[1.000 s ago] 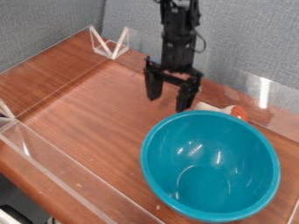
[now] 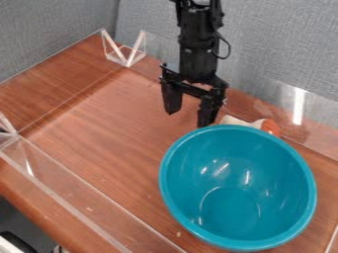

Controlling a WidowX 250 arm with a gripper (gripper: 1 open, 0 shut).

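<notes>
My black gripper (image 2: 188, 101) hangs over the wooden table toward the back, above and behind a large empty blue bowl (image 2: 238, 186). Its two fingers stand wide apart, with nothing visible between them. Behind the bowl, right of the gripper, a small white object with an orange round end (image 2: 268, 127) lies near the back wall, partly hidden by the bowl.
A clear acrylic barrier runs along the back and left front edges, with white corner brackets (image 2: 125, 47) at the back left. The left and middle of the wooden table (image 2: 93, 119) are bare.
Over the last second the gripper has moved slightly down and left, with small shifts. The bowl and the orange-ended object have not moved.
</notes>
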